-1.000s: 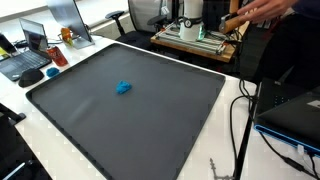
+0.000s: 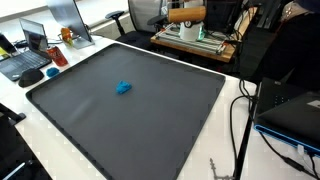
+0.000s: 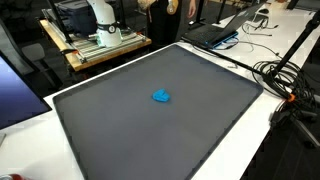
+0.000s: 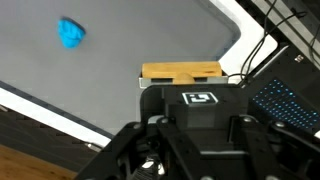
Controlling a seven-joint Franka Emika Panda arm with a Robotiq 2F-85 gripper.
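Note:
My gripper is at the centre of the wrist view, with its dark body and marker tag below. A tan-orange bar-shaped piece [image 4: 157, 70] crosses its tips, and the fingers appear shut on it. A small blue lump [image 4: 71, 33] lies apart from the gripper, up and to the left. In exterior view 1 the same blue lump [image 2: 123, 87] rests on the dark grey tabletop [image 2: 130, 120], left of its centre. It also shows in exterior view 2 as a blue lump [image 3: 160, 96]. The gripper cannot be made out clearly in either exterior view.
A laptop [image 2: 36, 38] and a red object [image 2: 57, 56] stand beyond the left edge. Black equipment [image 2: 285, 115] and loose cables flank the right side. The arm's white base [image 3: 104, 20] is at the upper left of exterior view 2. Most of the tabletop is bare.
In exterior view 1, the tan shape at the upper right no longer shows where it was; a tan shape now shows farther left, by the white base. The blue lump has stayed put.

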